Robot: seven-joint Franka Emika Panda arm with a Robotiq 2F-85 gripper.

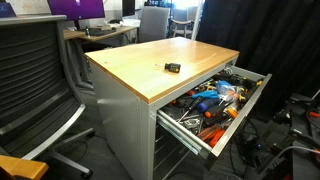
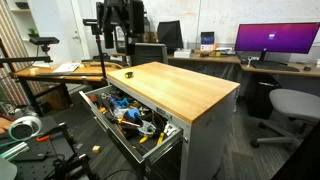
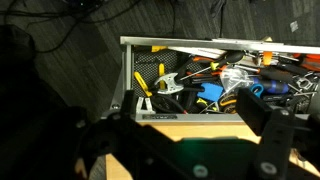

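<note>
My gripper (image 2: pixel 116 48) hangs high over the cabinet and its pulled-out drawer in exterior view 2. In the wrist view the dark fingers stand wide apart along the lower part, with nothing held between them. Below lies the metal drawer (image 3: pixel 127 78), full of mixed hand tools: pliers with blue and orange handles, screwdrivers and a yellow-handled tool (image 3: pixel 141 82). A small black object (image 1: pixel 172 67) rests on the wooden cabinet top (image 1: pixel 150 53), near the drawer-side edge. Exterior view 1 does not show the gripper.
An office chair (image 1: pixel 38 85) stands beside the cabinet. Desks with a monitor (image 2: pixel 277 38) are in the background. Most of the wooden top is bare. Cables lie on the dark floor near the drawer.
</note>
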